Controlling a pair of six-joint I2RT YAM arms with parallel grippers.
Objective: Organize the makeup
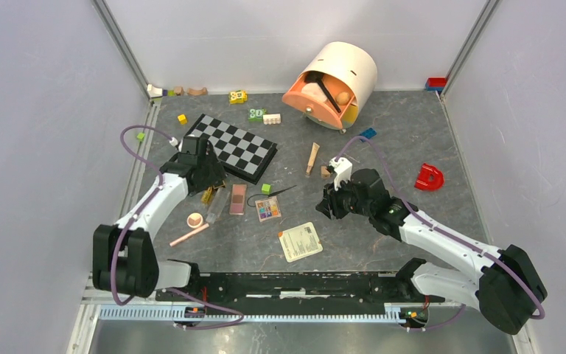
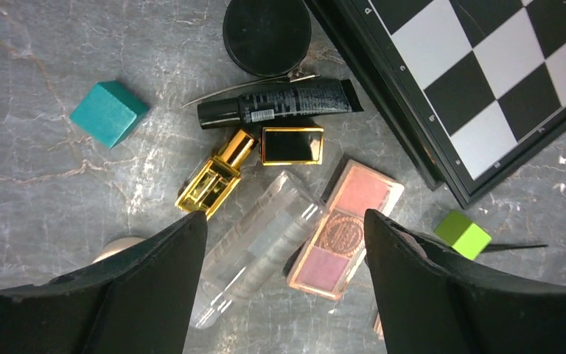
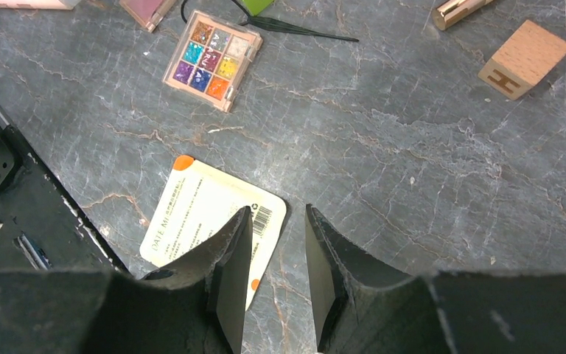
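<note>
Below my open left gripper lie a clear bottle (image 2: 258,243) and a pink blush palette (image 2: 348,228); nothing is held between its fingers. Above them in the left wrist view are a gold bottle (image 2: 212,183), a small gold-edged black box (image 2: 292,146), a black tube (image 2: 280,103) and a round black lid (image 2: 267,35). My right gripper is part open and empty, over the floor beside a cream card (image 3: 214,210). A colourful eyeshadow palette (image 3: 212,60) lies farther off. The cream and orange round container (image 1: 339,81) holds a black brush and sponges.
A checkered board (image 1: 233,146) fills the back left. A beige tube (image 1: 312,158), a wooden block (image 3: 525,59), a green cube (image 2: 463,234) and a red letter-shaped piece (image 1: 429,178) lie around. The floor at front right is clear.
</note>
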